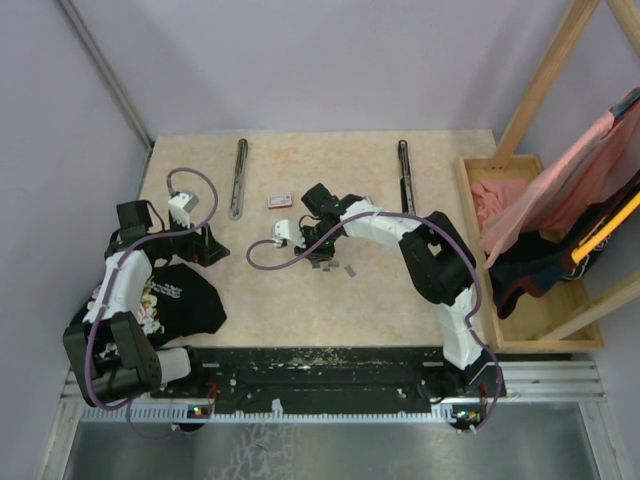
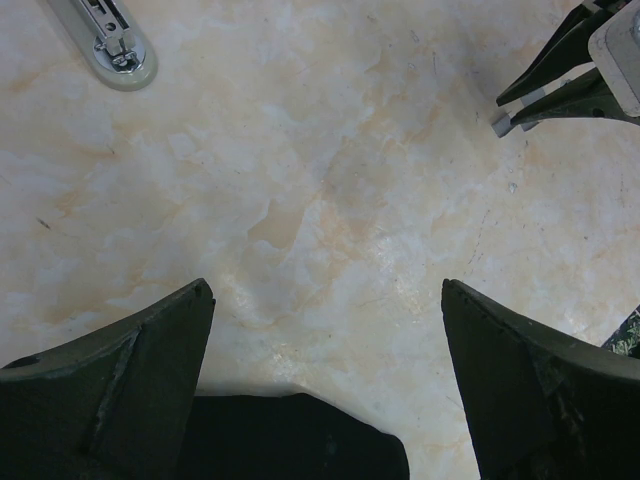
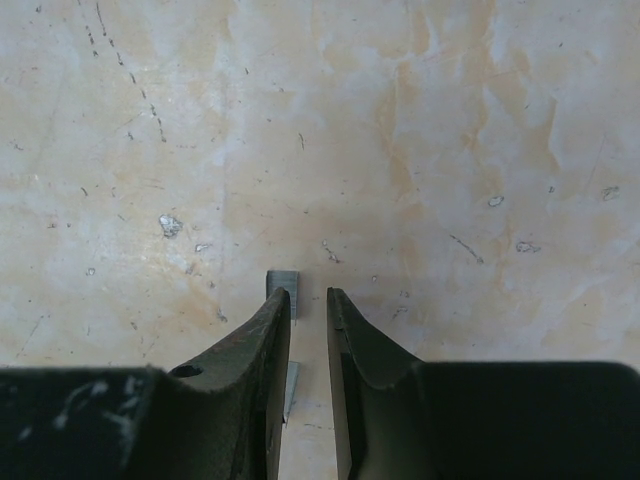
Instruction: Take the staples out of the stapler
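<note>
A long, opened grey stapler lies at the back left; its metal end shows in the left wrist view's top corner. Several short grey staple strips lie mid-table, including one strip to the right of the others. My right gripper is low over this group, its fingers narrowly parted with part of a grey staple strip visible between them. One staple strip shows just beyond its left fingertip; another strip is partly covered by that finger. Off to the left, my left gripper stands wide open above bare table, empty.
A similar long dark tool lies at the back right. Behind the right gripper is a small red and white box. Dark cloth covers the left front edge. A wooden frame with hanging clothes borders the right. The table's front middle is clear.
</note>
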